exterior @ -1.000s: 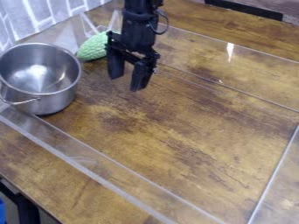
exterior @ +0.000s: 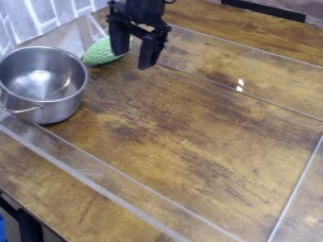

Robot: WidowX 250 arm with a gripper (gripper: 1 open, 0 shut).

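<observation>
The black gripper (exterior: 134,49) is at the top centre of the camera view, pointing down over the table. Its fingers are dark and small, and whether they are open or shut is not clear. A pale green, ridged oblong object (exterior: 98,53) lies just left of it, partly behind the gripper. A steel pot (exterior: 42,80) with side handles stands at the left.
The wooden table (exterior: 202,142) is bare across the middle and right. A dark edge runs along the back right. Clear strips or panels border the left and right sides, and a small blue item shows at the bottom left corner.
The gripper has moved up in the view and slightly left, toward the green object. The pot and the green object look unmoved.
</observation>
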